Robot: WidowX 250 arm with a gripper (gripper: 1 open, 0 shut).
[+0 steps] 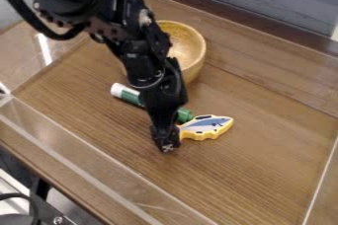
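My black gripper (169, 130) is low over the wooden table, its fingertips at the left end of a flat yellow piece (207, 126) with a blue-grey centre. A green and white cylinder (126, 94) lies behind the gripper, partly hidden by it. Whether the fingers hold the yellow piece or the cylinder is hard to tell.
A tan bowl (187, 45) stands behind the arm. The table's right half (260, 91) is clear. A pale wall runs along the back, and the table's edge is at the lower left.
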